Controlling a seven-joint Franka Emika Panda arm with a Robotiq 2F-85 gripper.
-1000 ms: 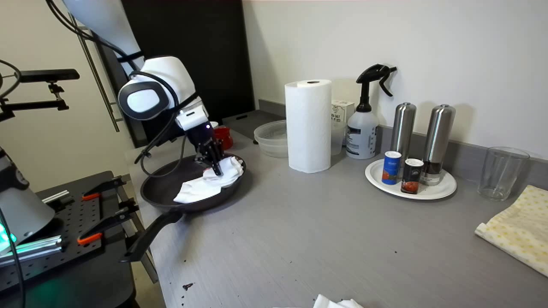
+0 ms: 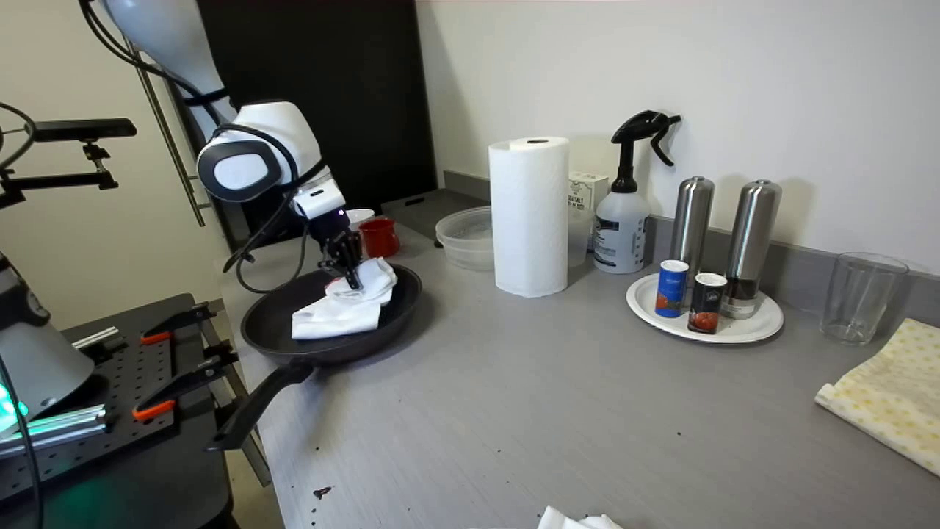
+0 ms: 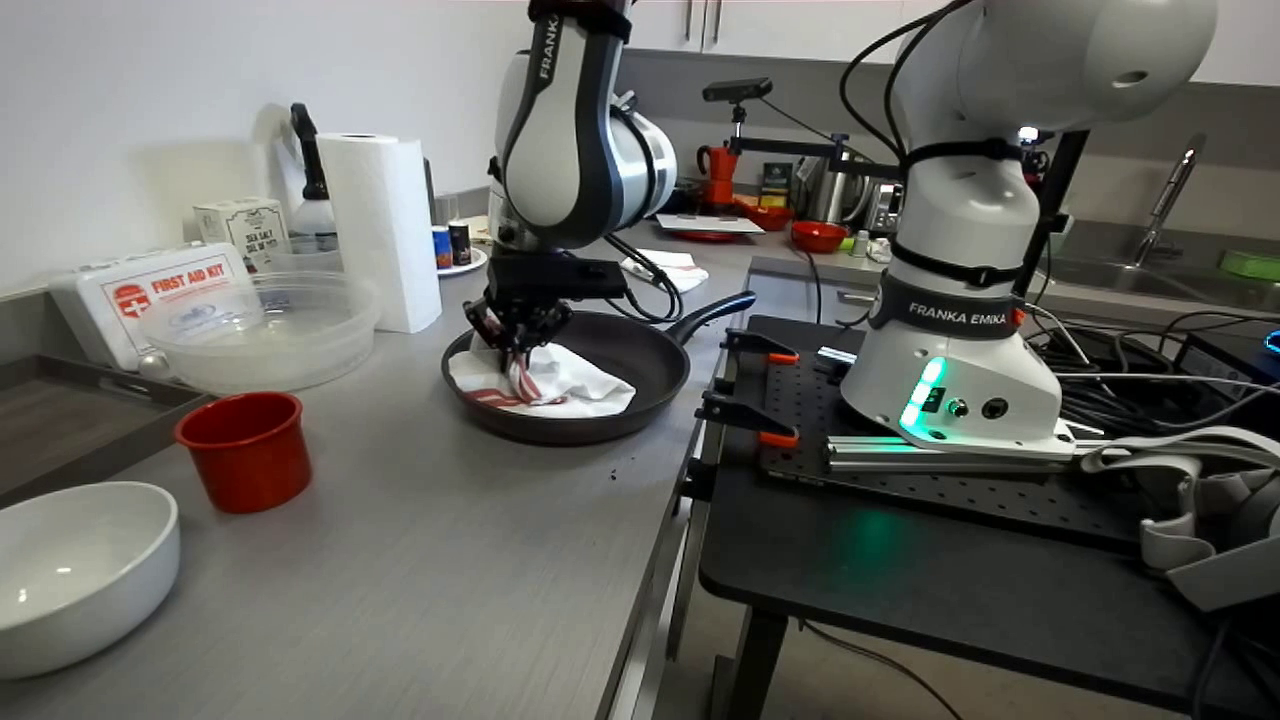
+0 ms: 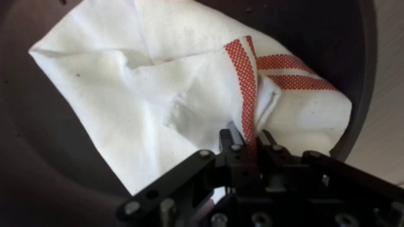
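Note:
Inside the dark frying pan (image 2: 269, 319) lies a crumpled white cloth (image 2: 339, 319) with red stripes. My gripper (image 2: 352, 281) reaches down into the pan and is shut on a fold of this cloth. In the wrist view a red-striped fold of the cloth (image 4: 181, 102) runs up between the fingers of my gripper. The rest of the cloth spreads over the floor of the pan (image 4: 49, 125), one side close to the pan's wall. From the second exterior view, the gripper (image 3: 516, 354) stands at the pan side away from the handle (image 3: 714, 314).
A red cup (image 3: 246, 452), a white bowl (image 3: 84, 576) and a clear plastic tub (image 3: 270, 342) stand near the pan. Behind it is a paper towel roll (image 2: 529, 216). The counter's middle (image 2: 529, 379) is mostly clear; its edge runs under the pan handle.
My gripper has shifted left inside the pan, away from the right-hand rim, dragging the cloth along. The pan has stayed in place.

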